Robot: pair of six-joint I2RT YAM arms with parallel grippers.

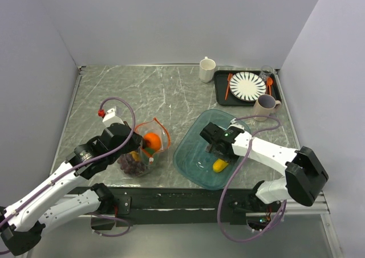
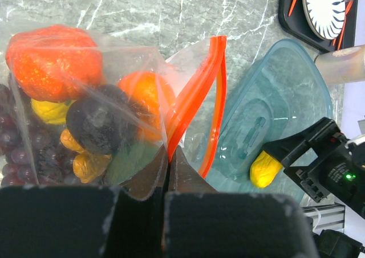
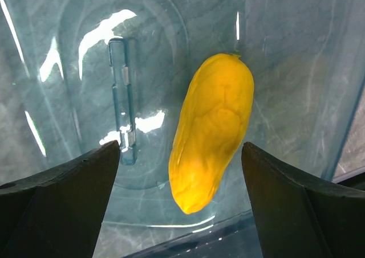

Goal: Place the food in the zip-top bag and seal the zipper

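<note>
A clear zip bag with orange zipper lies at left, holding an orange fruit, a red-orange fruit, grapes, a dark round fruit and yellow pieces. My left gripper is shut at the bag's edge by the zipper; the bag film appears pinched there. A yellow oblong food lies in the teal container. My right gripper hangs low over it, part open, one finger either side of it, apparently not gripping.
A black tray with striped plate, orange cutlery and glass stands at back right. A white mug and a beige mug stand nearby. The back left of the counter is clear.
</note>
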